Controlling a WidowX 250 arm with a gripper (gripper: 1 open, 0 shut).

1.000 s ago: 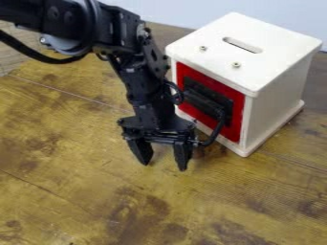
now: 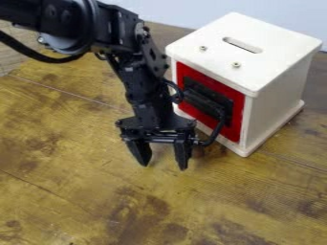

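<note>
My black gripper (image 2: 161,155) hangs low over the wooden floor, fingers pointing down and apart, with nothing seen between them. It is just left of and in front of a white box (image 2: 278,92) that has a slot (image 2: 242,45) and two small bolts in its top. The box's left-facing side carries a red panel (image 2: 192,73) with a black fitting on it, partly hidden by my arm and cable.
The wooden surface (image 2: 76,191) is bare in the foreground and to the left. A pale wall (image 2: 192,8) stands behind the box. My arm reaches in from the upper left.
</note>
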